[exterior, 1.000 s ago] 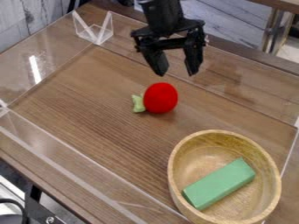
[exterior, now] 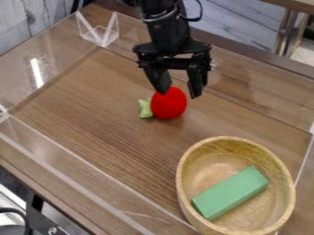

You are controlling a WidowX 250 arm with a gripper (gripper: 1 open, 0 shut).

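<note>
My black gripper (exterior: 174, 81) is open, its two fingers spread on either side above a red round object (exterior: 170, 105) that has a small green tip at its left, on the wooden table (exterior: 86, 138). Whether the fingertips touch it is hard to tell. A wooden bowl (exterior: 204, 158) at the lower right holds a green block (exterior: 230, 194).
A clear plastic object (exterior: 95, 27) stands at the upper left. The left and middle of the table are otherwise bare. A wooden ledge runs along the top right, and a dark cable shows at the bottom left corner.
The gripper has come down and toward the camera, closer over the red object. The red object and the bowl appear unmoved.
</note>
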